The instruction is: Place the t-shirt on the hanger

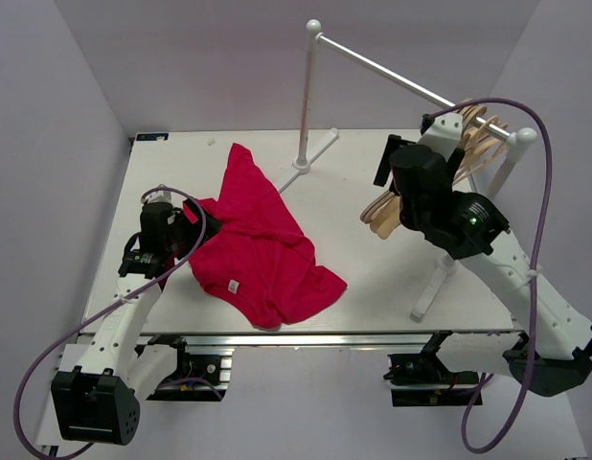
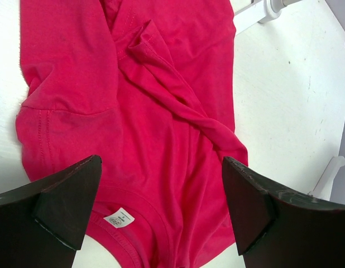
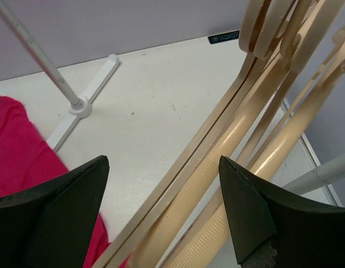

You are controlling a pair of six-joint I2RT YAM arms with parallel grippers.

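Observation:
The red t-shirt (image 1: 262, 254) lies crumpled on the table's left half, its white label (image 2: 120, 218) showing in the left wrist view. My left gripper (image 1: 210, 220) hangs over the shirt's left side, open, no cloth between its fingers. Several wooden hangers (image 3: 186, 187) hang bunched from the rack's right end; in the top view (image 1: 380, 213) my right arm hides much of them. My right gripper is open in front of them, with hanger bars showing between its fingers in its wrist view. Whether it touches any of them I cannot tell.
A white rack's rail (image 1: 387, 72) slopes from back left to front right. Its left post (image 1: 306, 105) stands behind the shirt, with a foot (image 1: 325, 144) along the table. Bare tabletop (image 1: 358, 278) lies between shirt and hangers.

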